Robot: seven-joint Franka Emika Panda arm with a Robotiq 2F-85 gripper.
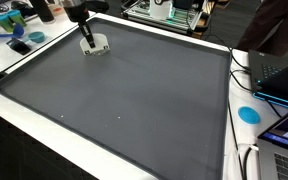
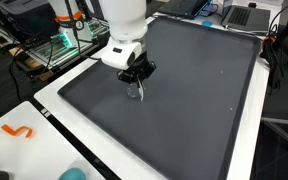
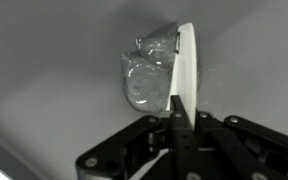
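Observation:
My gripper is shut on a flat white piece point(image 3: 186, 65), which stands out from between the fingers in the wrist view. Close against it lies a clear, shiny, crumpled-looking thing point(image 3: 146, 78), perhaps a plastic lid or wrapping. Exterior view 1 has the gripper point(image 1: 88, 38) low over the far left of the grey board, with the white piece point(image 1: 96, 44) at its tips. From the other side, in exterior view 2, the clear thing point(image 2: 133, 91) rests at the board's surface under the gripper point(image 2: 140, 76). How the two pieces join cannot be told.
The grey board point(image 1: 134, 100) is bare over its middle and right. Beyond its right edge lie a blue disc point(image 1: 249, 115) and laptops. An orange item point(image 2: 17, 131) and a teal round item point(image 2: 72, 174) lie on the white table.

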